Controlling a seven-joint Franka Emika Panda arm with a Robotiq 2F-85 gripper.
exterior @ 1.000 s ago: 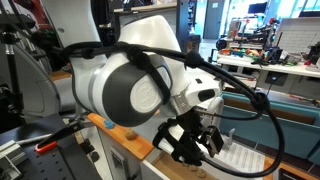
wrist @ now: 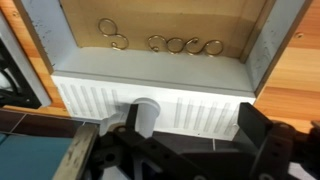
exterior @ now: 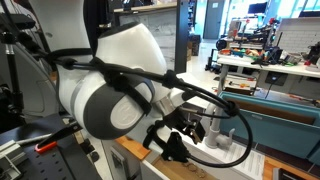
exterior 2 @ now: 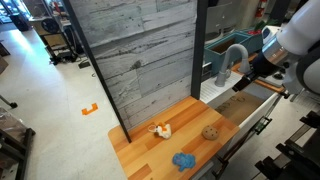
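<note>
My gripper is open in the wrist view, its two dark fingers wide apart with nothing between them. Beneath it runs a white ribbed strip [wrist: 200, 106] along the edge of an open drawer. The drawer's wooden bottom [wrist: 185, 12] carries several thin curled metal hooks [wrist: 175, 45]. A pale round-ended fixture [wrist: 146, 108] shows near the left finger. In exterior view 2 the open drawer [exterior 2: 240, 105] sits below the arm [exterior 2: 290, 62]. The arm and its cables largely hide the fingers in exterior view 1.
On the wooden counter [exterior 2: 145, 151] lie a blue item [exterior 2: 183, 160], a round brown item [exterior 2: 210, 132] and a small white-and-orange item [exterior 2: 162, 130]. A grey curved faucet [exterior 2: 237, 50] stands behind the drawer. A grey panel wall [exterior 2: 145, 60] rises behind the counter.
In exterior view 1 the arm has shifted left over the second, and its looping cable has moved left with it. More of the drawer's inside shows now. Nothing has visibly been taken hold of.
</note>
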